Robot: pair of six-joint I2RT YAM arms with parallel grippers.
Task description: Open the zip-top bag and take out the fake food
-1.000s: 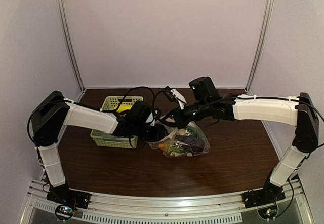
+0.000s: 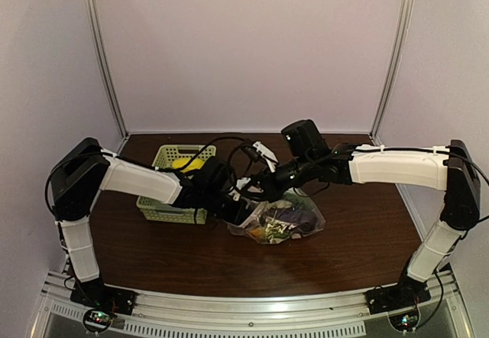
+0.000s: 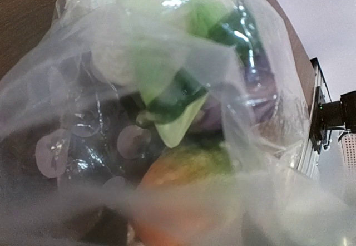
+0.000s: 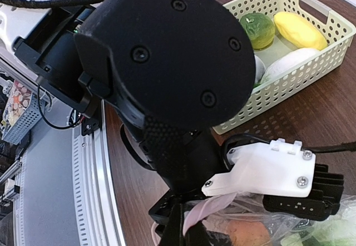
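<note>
The clear zip top bag lies on the table in front of my grippers, with fake food inside. Through its film the left wrist view shows an orange-green round piece, green leafy pieces and something purple. My right gripper is shut on the pinkish edge of the bag's mouth. Low at that mouth is my left gripper, open; bag film fills its wrist view and its fingertips are hidden there. Whether they are inside the bag I cannot tell.
Behind my left arm stands a pale green basket holding a yellow piece, a green piece and a whitish one. Both arms are close together over the bag. The table's front and right areas are clear.
The bag has shifted slightly right and toward the front. My left gripper has moved a little forward and right; my right gripper has come slightly lower and left.
</note>
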